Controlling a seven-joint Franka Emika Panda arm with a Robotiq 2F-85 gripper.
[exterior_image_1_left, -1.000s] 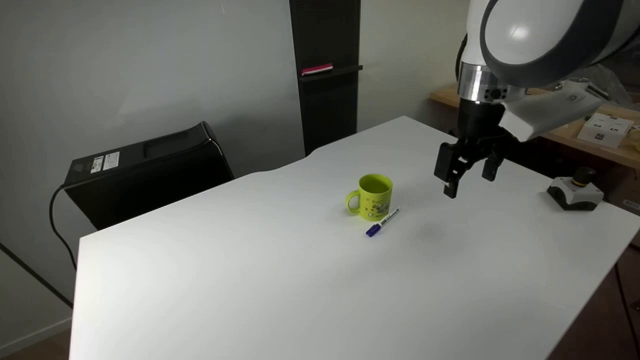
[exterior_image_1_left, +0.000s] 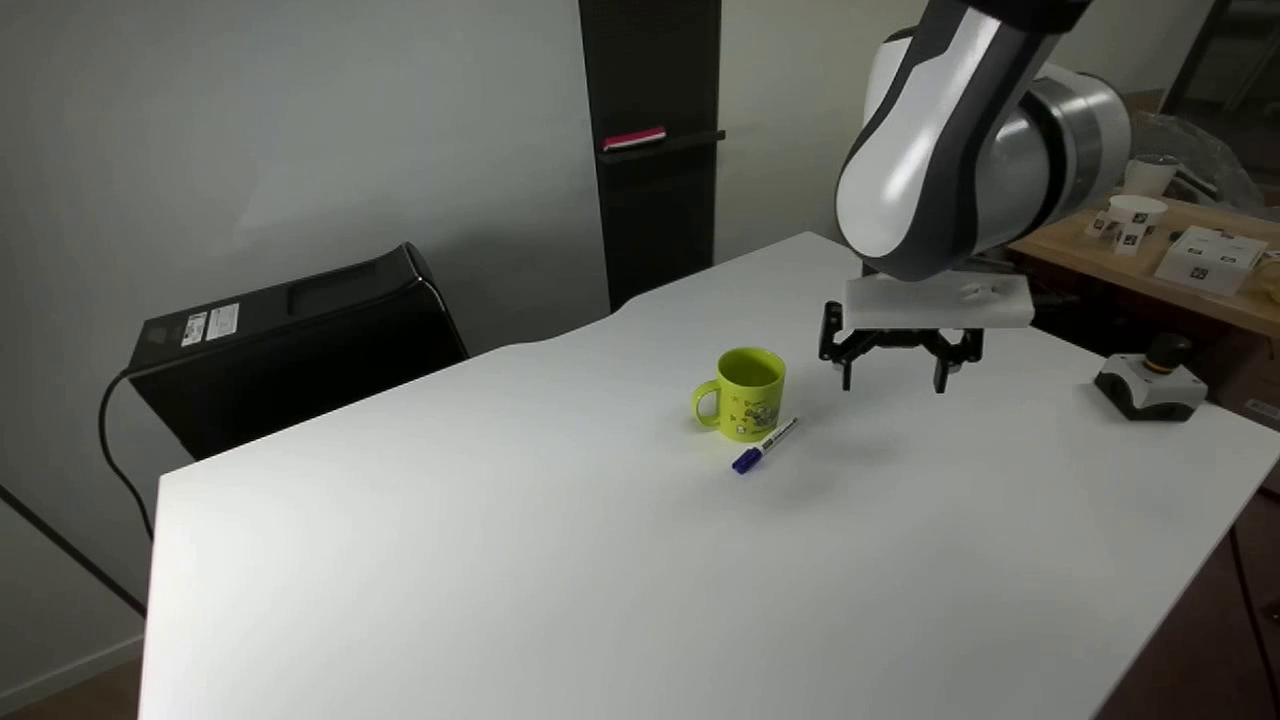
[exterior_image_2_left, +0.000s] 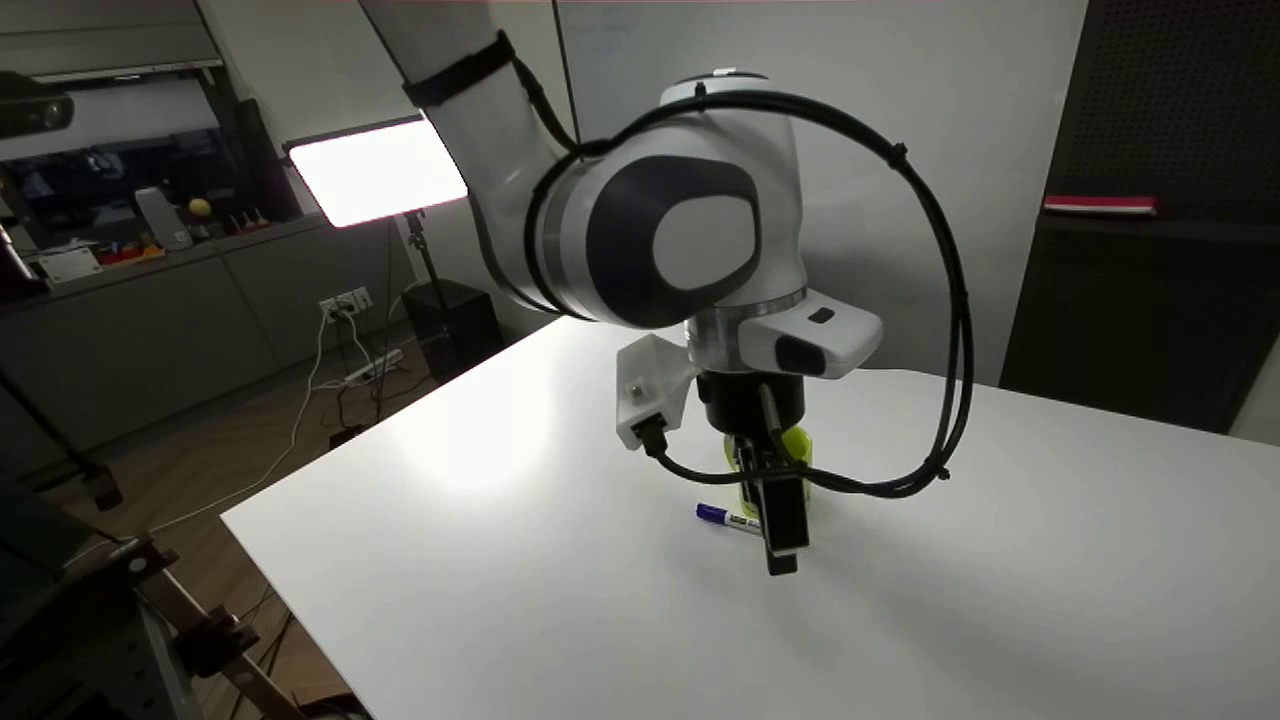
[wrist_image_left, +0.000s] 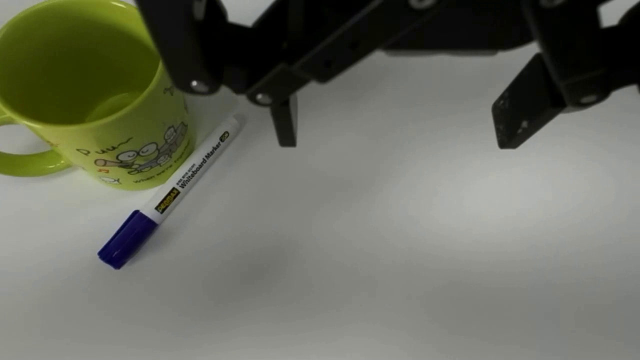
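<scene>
A yellow-green mug (exterior_image_1_left: 752, 402) with a cartoon print stands upright on the white table, its handle toward the left in exterior view 1. Close beside it lies a whiteboard marker (wrist_image_left: 187, 174), white with a blue cap; whether it touches the mug I cannot tell. My gripper (exterior_image_1_left: 894, 378) is open above the table, to the right of both in that view, with empty space between its fingers. In the wrist view the mug (wrist_image_left: 129, 147) and marker are left of the gripper. Exterior view 2 shows the mug (exterior_image_2_left: 795, 446) partly hidden behind the gripper (exterior_image_2_left: 777, 558).
A small device with a black knob (exterior_image_1_left: 1154, 378) sits at the table's right edge. Most of the white table (exterior_image_1_left: 480, 540) is bare. Beyond its far edge stands a black cabinet-like object (exterior_image_1_left: 300, 336).
The gripper has moved left, closer to the mug and marker, and has turned so that both its fingers show spread side by side. Mug and marker have not moved.
</scene>
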